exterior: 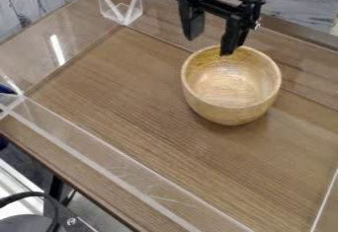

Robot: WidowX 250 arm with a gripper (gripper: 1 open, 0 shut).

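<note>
My black gripper (pixel 211 31) hangs at the top centre of the camera view, open, its two dark fingers pointing down over the back rim of a round, pale wooden bowl (pixel 230 90). The bowl appears empty and stands upright on the wooden table (pixel 145 177). Nothing shows between the fingers.
A small clear plastic container (pixel 121 6) sits at the back left. The table is clear to the left and front. A black cable (pixel 53 201) and a grey object (pixel 27 222) are at the lower left corner, beyond the table's edge.
</note>
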